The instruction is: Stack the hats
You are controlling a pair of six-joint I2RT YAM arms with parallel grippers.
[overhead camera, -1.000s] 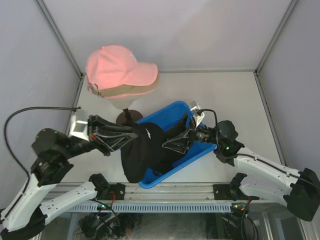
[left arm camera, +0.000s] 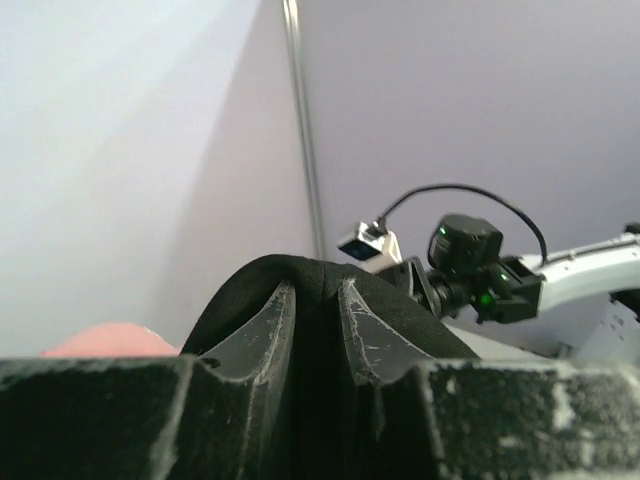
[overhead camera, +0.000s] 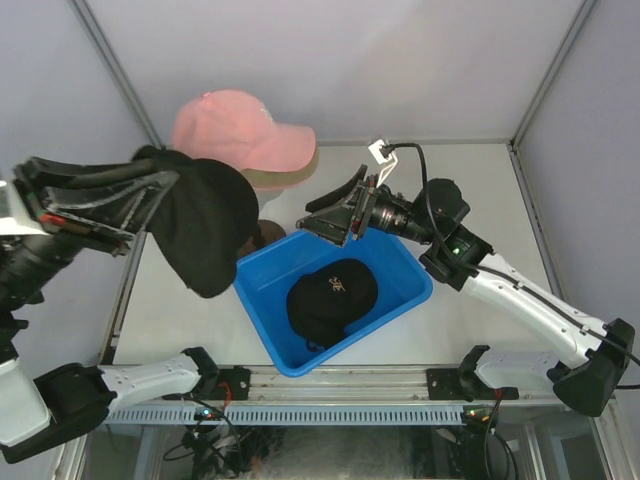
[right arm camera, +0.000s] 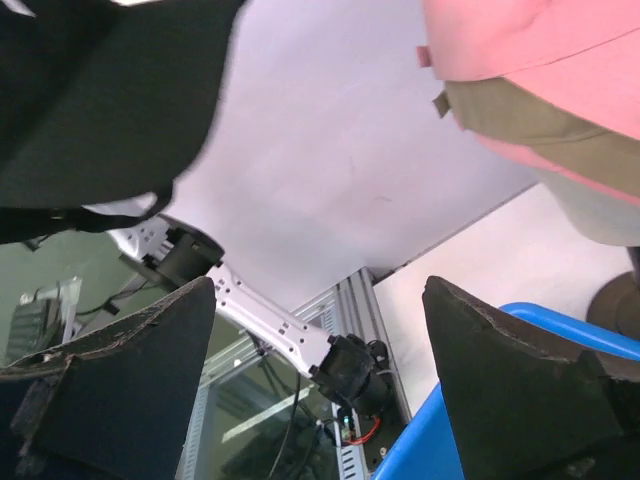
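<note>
A black cap (overhead camera: 208, 225) hangs from my left gripper (overhead camera: 160, 192), lifted high at the left in the top view. In the left wrist view its fabric (left arm camera: 290, 275) is pinched between the fingertips. Behind it, pink and tan caps (overhead camera: 240, 132) sit stacked on a stand, whose dark base (overhead camera: 265, 233) shows beside the bin. Another black cap (overhead camera: 333, 298) with light lettering lies in the blue bin (overhead camera: 408, 285). My right gripper (overhead camera: 318, 215) is over the bin's far edge, open and empty; the pink cap (right arm camera: 545, 50) appears beyond it in the right wrist view.
Grey walls enclose the white table (overhead camera: 480, 200) at the back and sides. Table space right of the bin is bare. Along the front runs a metal rail (overhead camera: 330, 378).
The left gripper carried the black cap up and left, away from the bin and the right gripper. My right gripper opened its hold on that cap and drew back slightly toward the far side.
</note>
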